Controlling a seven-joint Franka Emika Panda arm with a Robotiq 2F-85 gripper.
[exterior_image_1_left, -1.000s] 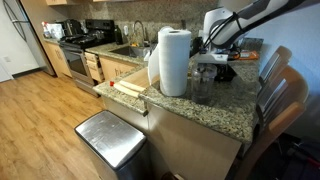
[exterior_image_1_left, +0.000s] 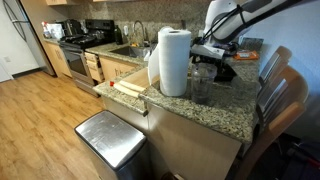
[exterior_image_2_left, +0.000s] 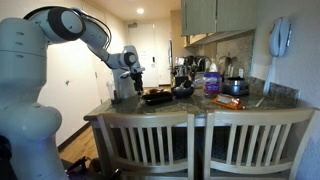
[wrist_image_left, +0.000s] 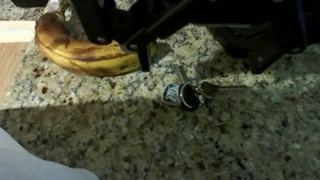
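Note:
In the wrist view, my gripper reaches in from the top edge, its dark fingers standing wide apart with only countertop showing between them. Below that gap, a bunch of keys with a small silver-and-black fob (wrist_image_left: 180, 96) lies on the speckled granite. A browned yellow banana (wrist_image_left: 85, 57) rests at the upper left, partly covered by the gripper's dark linkage. Exterior view 2 has the white arm (exterior_image_2_left: 85, 25) stretched over the counter; what lies under the gripper there is too small to make out.
A paper towel roll (exterior_image_1_left: 174, 62) stands near the counter's edge, beside a clear container (exterior_image_1_left: 203, 82). Chairs (exterior_image_1_left: 285, 95) line one side. A purple-labelled jug (exterior_image_2_left: 211, 82) sits farther along the counter. Bare granite (wrist_image_left: 200, 145) spreads below the keys.
The arm has shifted slightly, its wrist moving a little to the right in exterior view 1. Objects on the counter show no visible movement.

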